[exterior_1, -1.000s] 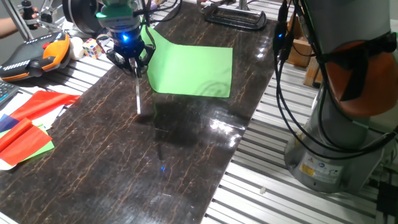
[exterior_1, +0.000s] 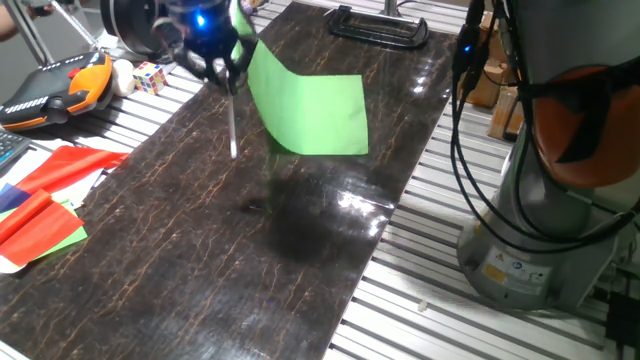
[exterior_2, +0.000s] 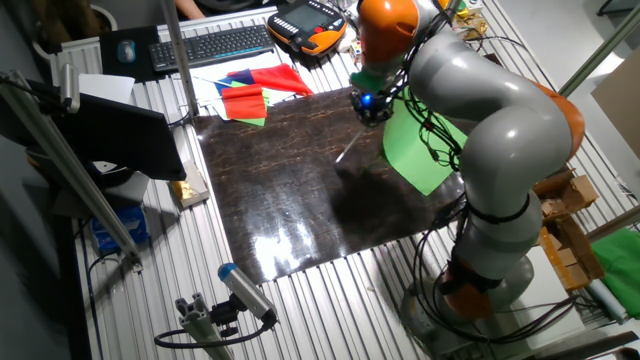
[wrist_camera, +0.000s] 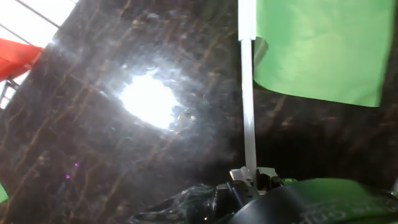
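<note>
In exterior view 1 my gripper (exterior_1: 222, 78) is above the dark tabletop near its far left part, with a thin white stick (exterior_1: 233, 128) projecting downward from it. The wrist view shows the fingers of the gripper shut on one end of this stick (wrist_camera: 248, 102), whose far part is thicker. Beside it is a green sheet (wrist_camera: 323, 50), its near left edge curled. From exterior view 1, the sheet (exterior_1: 320, 115) bends upward at its left, behind the gripper. Whether stick and sheet are joined cannot be told. The arm partly covers the sheet (exterior_2: 410, 155) in exterior view 2.
Red, blue and green pieces (exterior_2: 245, 100) lie at the table's edge near a keyboard (exterior_2: 212, 47) and an orange-black handheld device (exterior_2: 308, 25). A black clamp-like frame (exterior_1: 378, 28) rests at the far end. Much of the dark tabletop (exterior_1: 180, 250) is clear.
Over the last second my gripper shifts higher in exterior view 1, carrying the stick. The green sheet's left side now bends up more, and its right edge has moved slightly left.
</note>
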